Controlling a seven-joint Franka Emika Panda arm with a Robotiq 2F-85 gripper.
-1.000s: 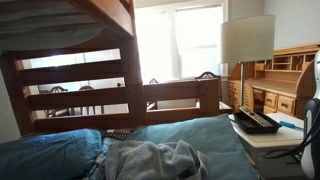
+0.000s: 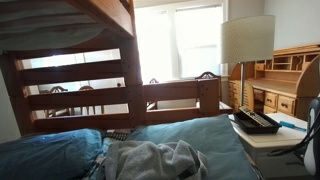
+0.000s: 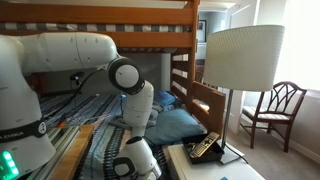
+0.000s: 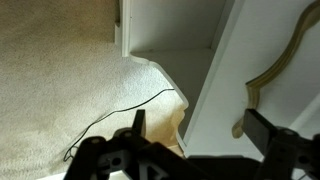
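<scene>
In the wrist view my gripper stands open, its two dark fingers wide apart and nothing between them. Past the fingers are a white piece of furniture with an open-looking recess, and beige carpet. A curved, dull gold handle sits on a white panel at the right, near one finger. In the second exterior view the white arm reaches down beside the nightstand; its gripper end is not clear there.
A lamp and a black tray holding small items stand on the nightstand. A thin black cable runs over the carpet. The bed has a grey blanket and a blue pillow. A chair stands farther back.
At the right edge of the first exterior view, the visible part of the arm has shifted slightly. The bed, lamp and tray look unchanged.
</scene>
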